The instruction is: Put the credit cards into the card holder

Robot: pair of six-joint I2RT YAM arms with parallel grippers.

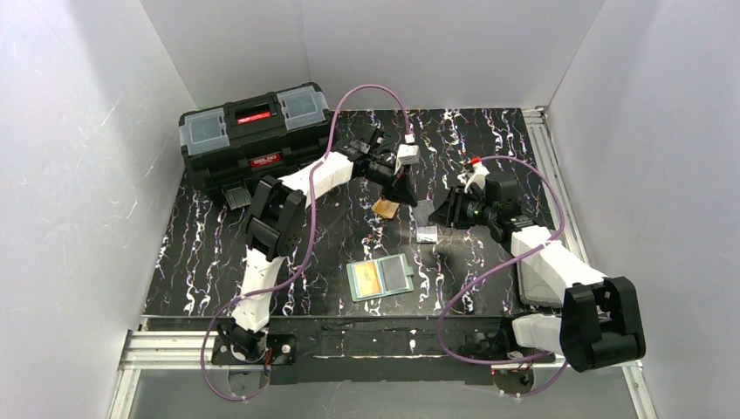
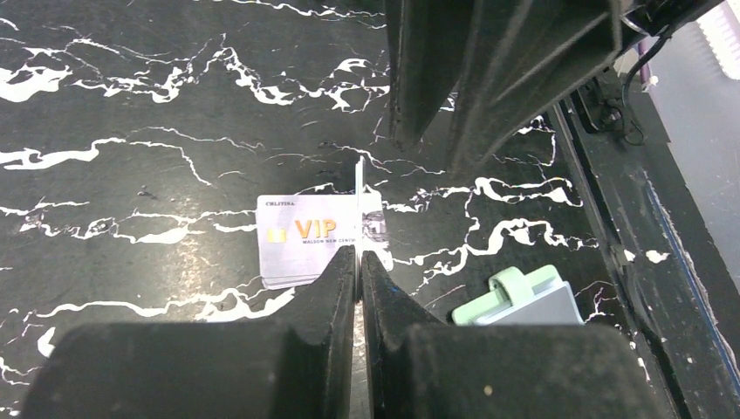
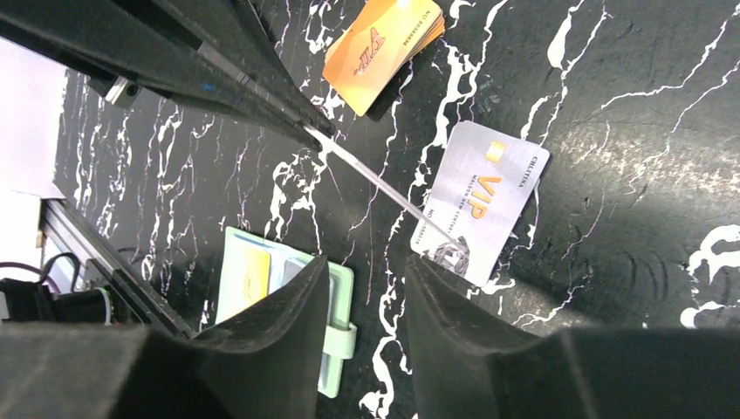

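Note:
My left gripper (image 1: 411, 202) is shut on one end of a grey-white card (image 1: 423, 213), held in the air. Edge-on, that card (image 3: 384, 186) shows as a thin line running out of the left fingers in the right wrist view. Around its far end my right gripper stands open, touching nothing that I can see. A small stack of white VIP cards (image 2: 301, 240) lies on the table below. The pale green card holder (image 1: 381, 298) lies flat nearer the front, a yellow card (image 1: 368, 278) in its left side; its right side (image 1: 395, 272) looks grey.
Yellow-orange cards (image 3: 384, 52) lie fanned on the table beneath the left arm. A black toolbox (image 1: 253, 131) stands at the back left. Bare dark marble table (image 1: 476, 271) shows to the holder's right.

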